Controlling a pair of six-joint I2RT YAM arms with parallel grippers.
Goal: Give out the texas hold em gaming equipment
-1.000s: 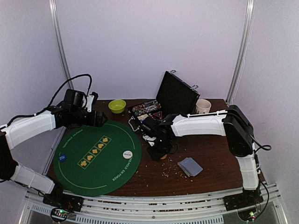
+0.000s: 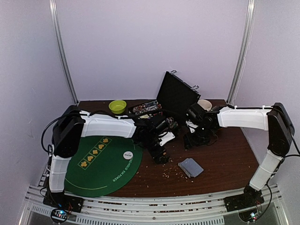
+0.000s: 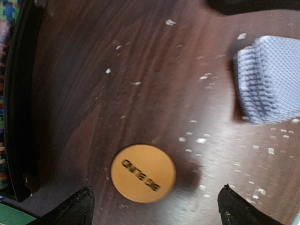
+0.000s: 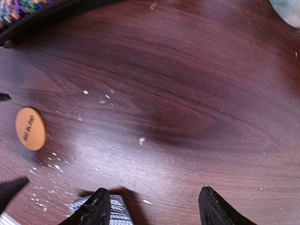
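Note:
An orange big blind button [image 3: 143, 173] lies flat on the dark wood table, just ahead of my left gripper, whose fingers stand wide apart with nothing between them. From above, the left arm hides that button. My right gripper hovers over bare table to the right, its fingers apart and empty. The stack of blue-backed cards [image 2: 191, 167] rests on the table near the front. On the green poker mat [image 2: 93, 187] the white dealer button [image 2: 128, 155] lies near the right edge.
Behind the arms stands an open black case [image 2: 177, 96] with chips [image 2: 146, 107], partly covered by the left arm. A green bowl [image 2: 117, 106] and a white cup [image 2: 205, 104] are at the back. Small pale specks dot the table, whose right side is clear.
My left gripper has swung right from over the mat to the big blind button. The right gripper has drawn back to the right, away from that button, which stayed on the table.

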